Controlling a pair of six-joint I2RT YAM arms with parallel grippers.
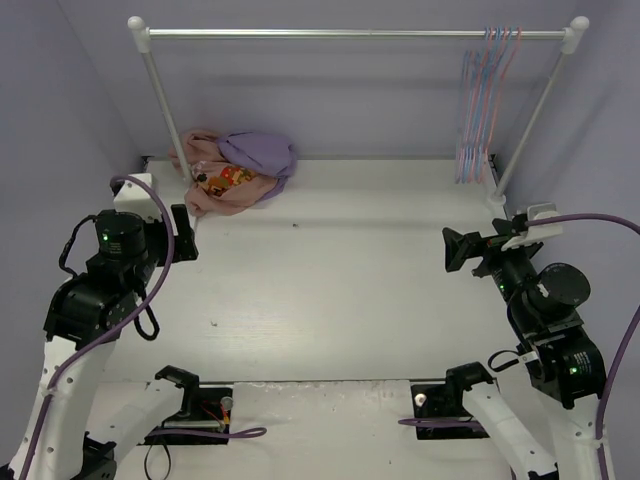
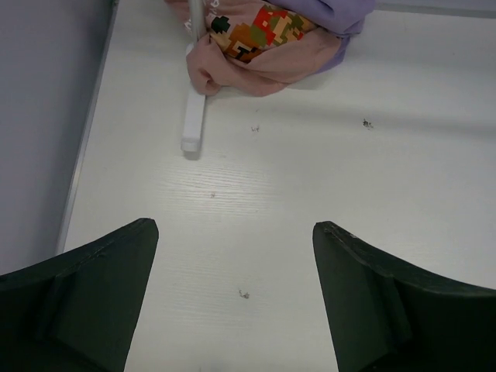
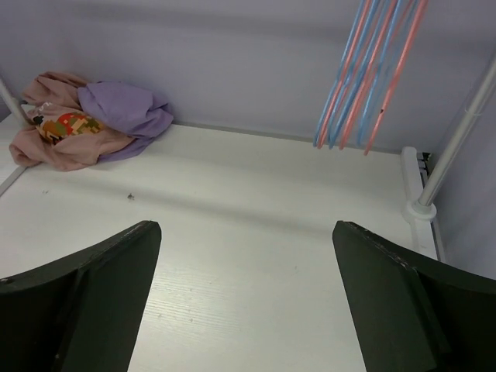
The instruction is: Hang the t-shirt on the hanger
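Note:
A crumpled heap of clothing lies at the back left: a pink shirt with a colourful print and a purple garment beside and partly over it. Several pink and blue hangers hang from the right end of the white rail. My left gripper is open and empty over the left side of the table, in front of the clothing. My right gripper is open and empty at the right side, in front of and below the hangers.
The middle of the white table is clear. The rack's posts stand on both sides, with walls behind and beside them. Purple cables run along both arms.

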